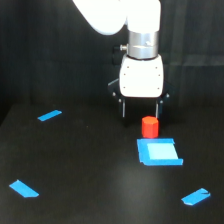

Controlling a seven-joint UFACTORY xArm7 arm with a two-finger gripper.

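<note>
A small red block (150,128) stands on the black table, right behind a pale square (162,151) edged with blue tape. My gripper (140,110) points downward just behind and a little left of the block in the image. Its two thin dark fingers are wide apart, so it is open, and no object shows held between them. The right fingertip appears close to the block's top; whether they touch, I cannot tell.
Blue tape strips lie at the left rear (50,115), the left front (23,188) and the right front (196,197). Dark curtains hang behind. The table's middle and left are bare.
</note>
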